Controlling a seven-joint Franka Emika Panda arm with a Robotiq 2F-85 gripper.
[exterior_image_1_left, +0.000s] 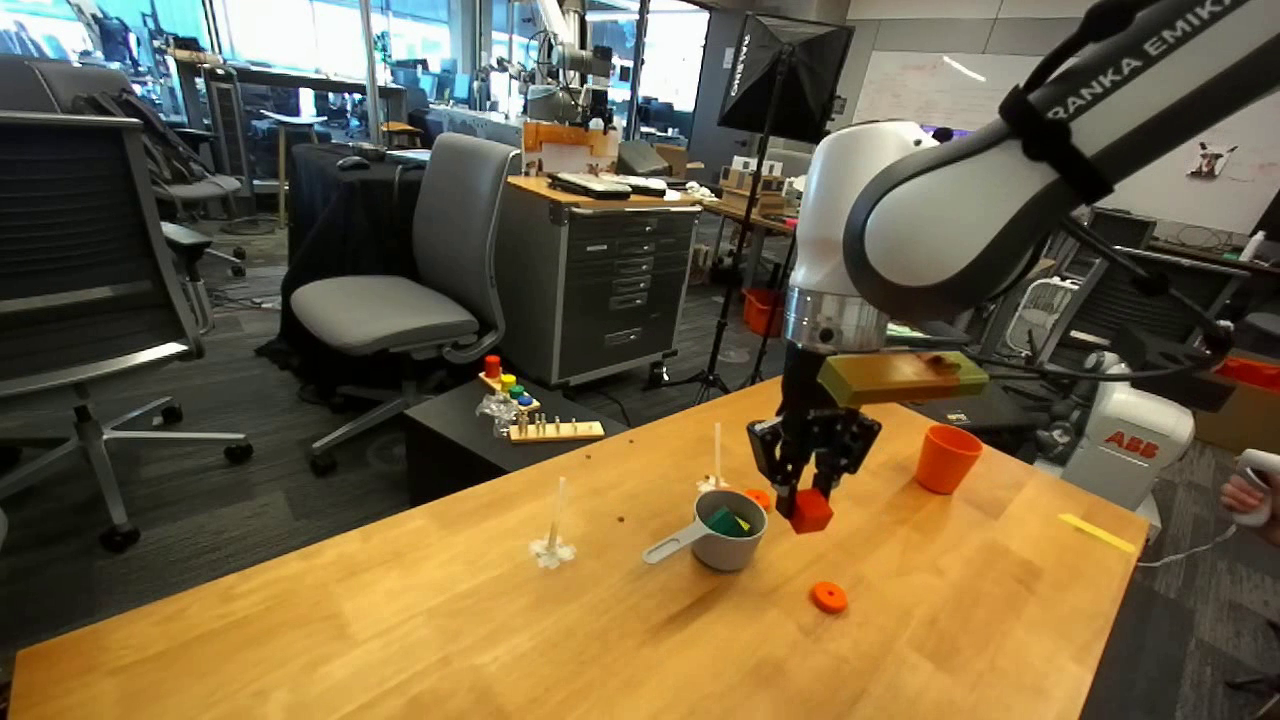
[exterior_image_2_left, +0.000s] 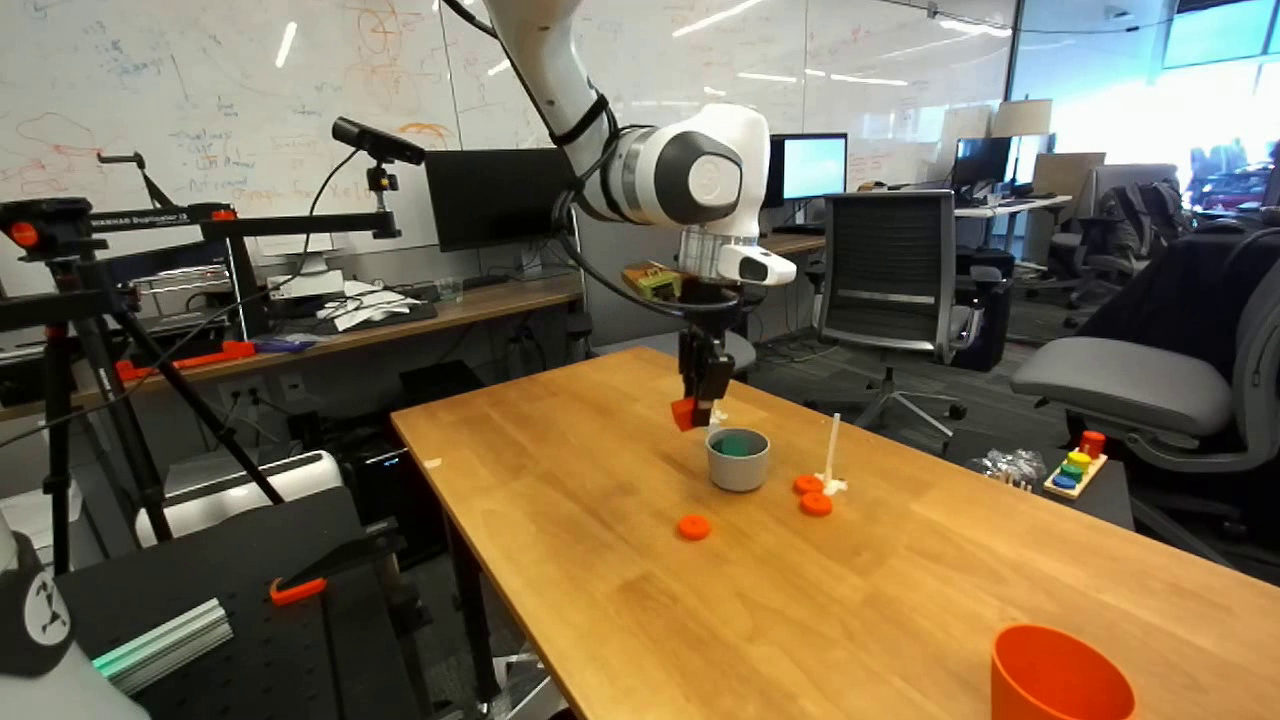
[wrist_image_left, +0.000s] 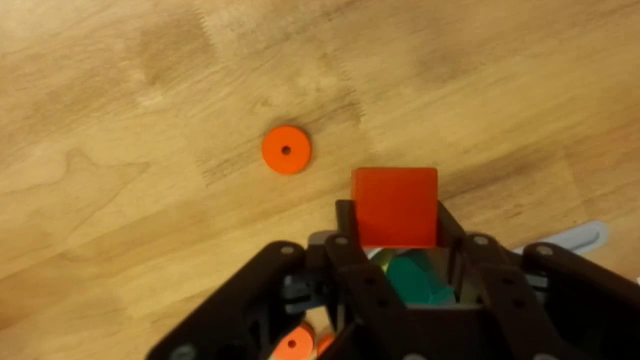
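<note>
A red cube (wrist_image_left: 396, 207) is pinched between the fingertips of my gripper (exterior_image_1_left: 806, 494), held up clear of the table. In exterior view 2 the cube (exterior_image_2_left: 684, 414) shows at the lower end of the gripper (exterior_image_2_left: 698, 402). Close beside and lower than it stands a grey cup with a handle (exterior_image_1_left: 726, 550), which holds a green block (exterior_image_1_left: 723, 522) and something yellowish. Seen from the wrist, the green block (wrist_image_left: 417, 279) lies just below the cube, partly hidden by the fingers (wrist_image_left: 345, 219).
An orange ring (exterior_image_1_left: 828, 596) lies near the cup; other orange rings (exterior_image_2_left: 816, 505) lie by an upright white peg (exterior_image_2_left: 831, 450). A second peg (exterior_image_1_left: 555, 516) stands to the left. An orange cup (exterior_image_1_left: 948, 460) is at the right. The table's front (exterior_image_1_left: 420, 648) is bare.
</note>
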